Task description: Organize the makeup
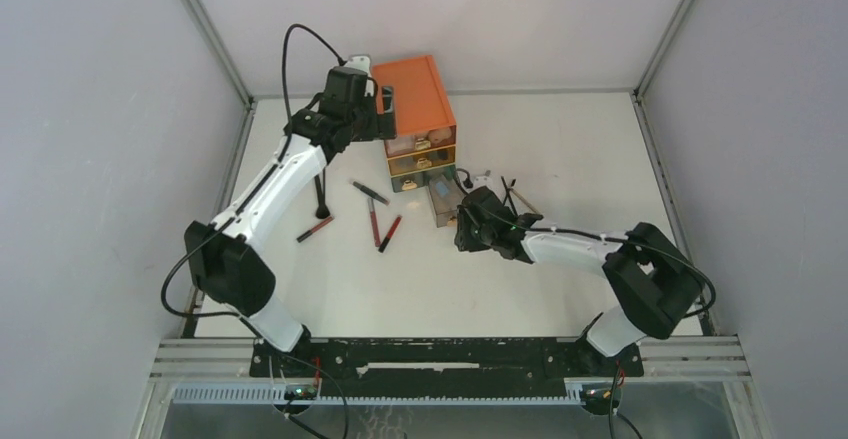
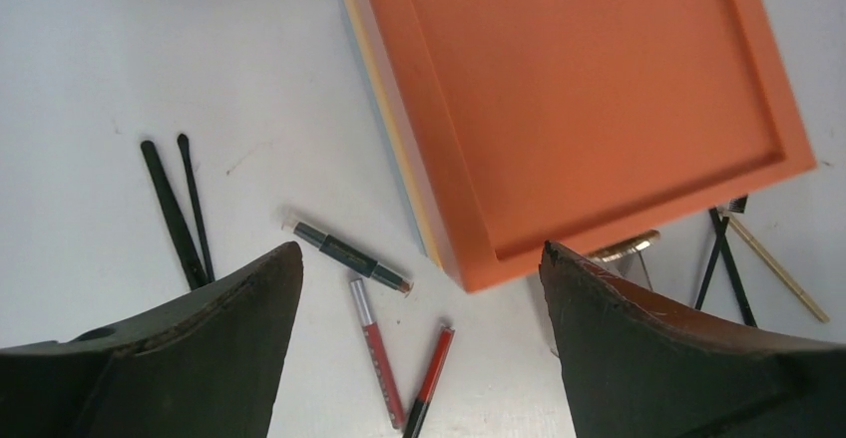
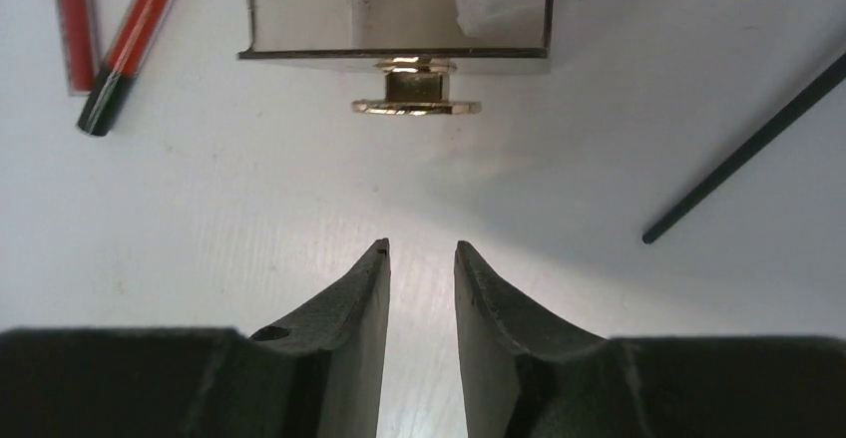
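An orange-topped drawer box (image 1: 413,89) stands at the back, its lowest clear drawer (image 1: 442,199) pulled out at the front with something translucent inside. My left gripper is open above the box's left part, nothing between its fingers. My right gripper is part open and empty, just in front of the drawer's gold knob (image 3: 415,107). Red pencils (image 3: 130,34) (image 2: 379,353), a dark-banded tube (image 2: 349,256) and black brushes (image 2: 170,209) lie on the table left of the drawer; black and tan sticks (image 2: 778,266) lie to its right.
White walls (image 1: 130,159) enclose the white table (image 1: 380,299) on the back and sides. The table's front middle is clear, as is much of the back right.
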